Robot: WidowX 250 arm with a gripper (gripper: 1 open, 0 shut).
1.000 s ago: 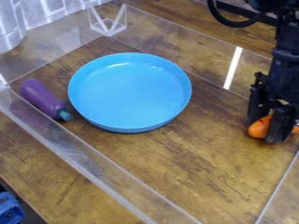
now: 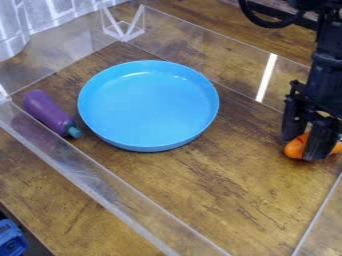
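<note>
At the right edge my black gripper point(image 2: 306, 141) is down over an orange object point(image 2: 297, 150), which lies on the wooden table point(image 2: 201, 200). The orange object shows around and behind the fingertips and is partly hidden by them. I cannot tell whether the fingers are closed on it. A blue plate point(image 2: 147, 105) sits left of centre, and a purple eggplant toy point(image 2: 48, 112) lies at the far left.
Clear plastic walls border the work area at the back, left and right. A small blue object point(image 2: 7, 240) is at the bottom left corner, outside the wall. The table's middle and front are bare.
The gripper has shifted very slightly, staying over the orange object. The plate and eggplant have not moved.
</note>
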